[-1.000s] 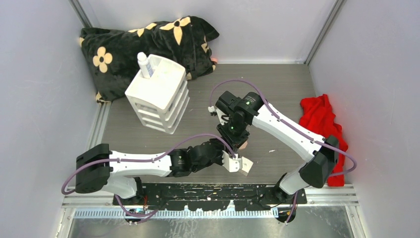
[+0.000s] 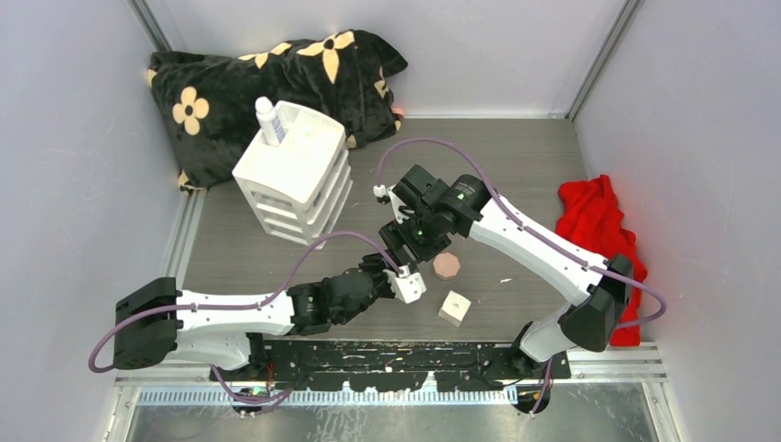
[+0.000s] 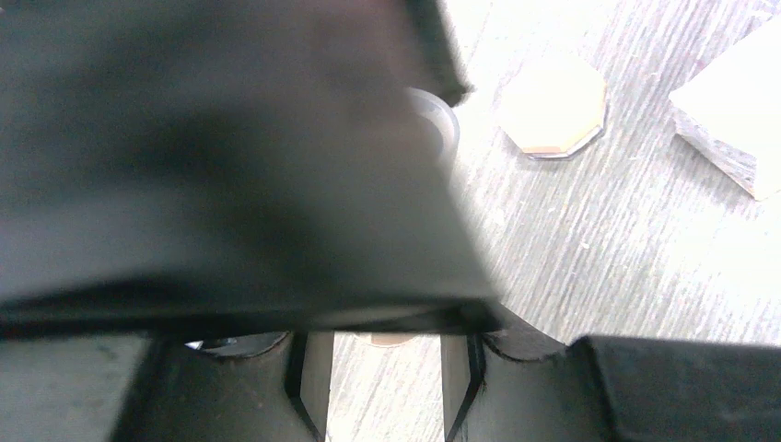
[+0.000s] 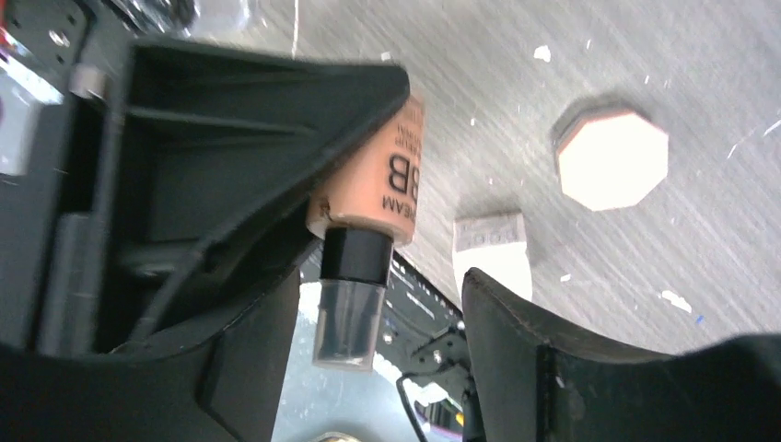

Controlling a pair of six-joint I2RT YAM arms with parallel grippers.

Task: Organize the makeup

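Observation:
A peach BB cream tube (image 4: 373,175) with a black cap is held up where my grippers meet in the centre. In the right wrist view my right gripper has its fingers apart either side of the cap end; the left gripper's dark body lies against the tube, hiding its grip. In the left wrist view my left gripper shows at the bottom, mostly blocked by a blurred dark shape. An octagonal compact (image 2: 446,266) and a square cream box (image 2: 455,308) lie on the table to the right.
A white drawer unit (image 2: 292,175) with a bottle (image 2: 269,121) on top stands left of centre, before a dark pillow (image 2: 216,115). A red cloth (image 2: 599,221) lies at the right. The table's back area is otherwise clear.
Both grippers have moved left in the top view, the right one also slightly toward the back, uncovering more of the compact and square box.

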